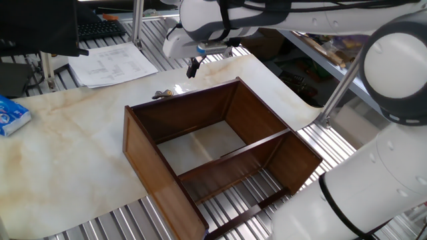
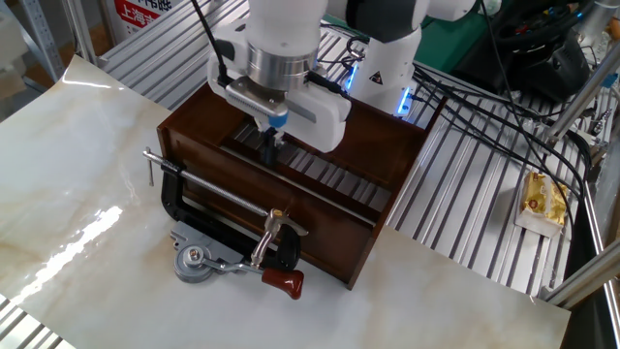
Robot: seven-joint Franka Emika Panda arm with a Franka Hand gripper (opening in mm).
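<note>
My gripper [image 1: 193, 69] hangs above the far edge of a brown wooden frame [image 1: 152, 170] in exterior view 1. Its dark fingers look close together, and whether they are open or shut is unclear. In exterior view 2 the gripper [image 2: 269, 147] overlaps the wooden frame [image 2: 329, 237] in the picture. I make out no object in it. A C-clamp [image 2: 223, 194] and a metal tool with a brown handle [image 2: 283, 282] lie against the frame's outer side. Only a small piece of that hardware [image 1: 162, 95] shows past the frame in exterior view 1.
Paper sheets [image 1: 112, 65] and a keyboard [image 1: 100, 30] lie at the back left, with a blue packet [image 1: 12, 116] at the left edge. A small yellow-and-white block [image 2: 542, 206] sits on the slatted surface at right. The marbled sheet [image 1: 73, 153] left of the frame is mostly bare.
</note>
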